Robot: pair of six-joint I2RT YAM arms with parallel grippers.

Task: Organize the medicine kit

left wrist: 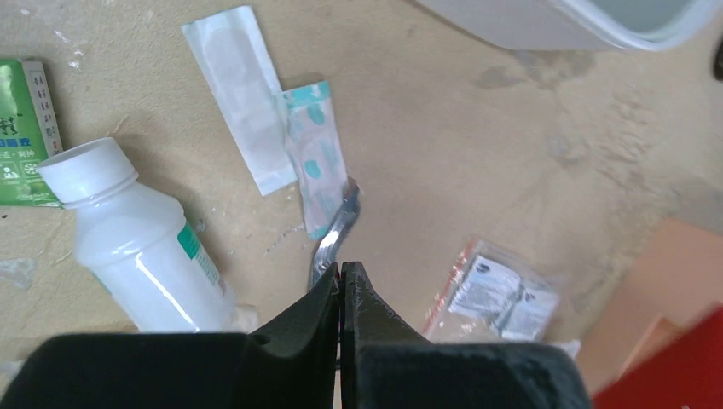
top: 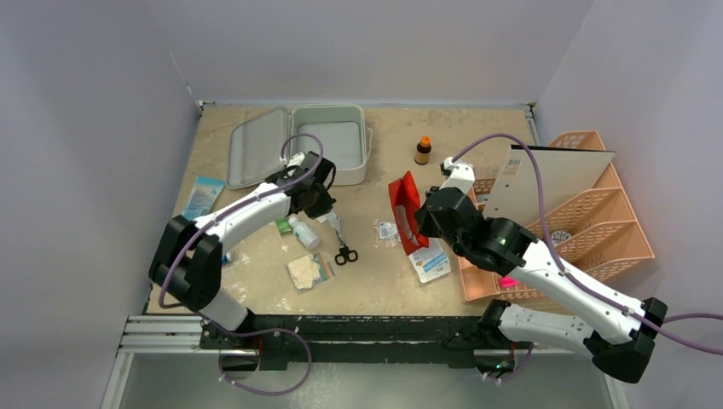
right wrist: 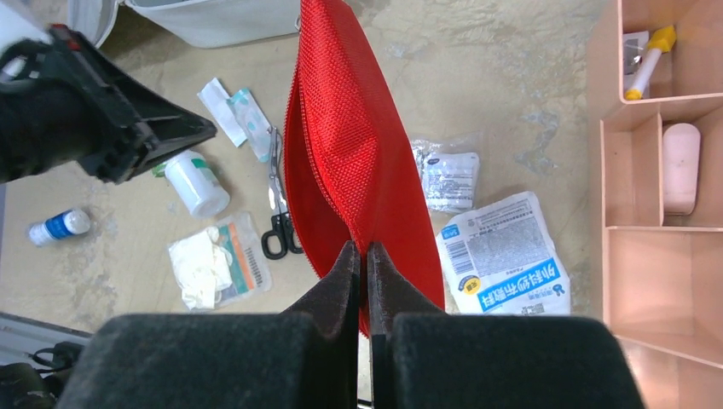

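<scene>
A red pouch (right wrist: 362, 162) hangs upright in the right wrist view, its edge pinched by my right gripper, which is shut on it. My left gripper is shut with nothing seen between its fingers, above the table near the scissors (right wrist: 277, 200). White sachets (left wrist: 241, 98) lie beside the scissors' tip. Close by are a white bottle (left wrist: 145, 239) lying on its side and a green box (left wrist: 26, 132). The grey medicine box (top: 331, 141) stands open at the back, its main compartment looking empty.
A bag of gauze (top: 309, 271), a small clear packet (right wrist: 450, 175) and a white-blue packet (right wrist: 503, 256) lie on the table. A brown bottle (top: 423, 151) stands toward the back. The orange organizer (top: 588, 230) fills the right side. Bare table lies between the box and the brown bottle.
</scene>
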